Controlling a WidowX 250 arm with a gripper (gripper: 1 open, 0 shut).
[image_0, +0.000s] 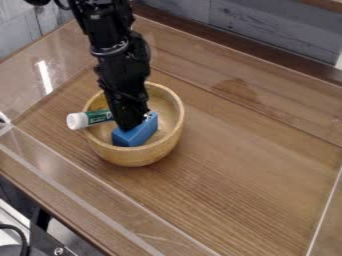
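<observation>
A round wooden bowl stands on the table at the left of centre. Inside it lies a blue block, and a white cylinder with a green band reaches over the bowl's left side. My black gripper comes down from the top and is low in the bowl, just above the blue block. Its fingertips are dark and partly hidden, and whether anything is between them is unclear.
The wooden table is bare to the right and in front. A tiled wall shows at the top left, and black cables lie at the lower left.
</observation>
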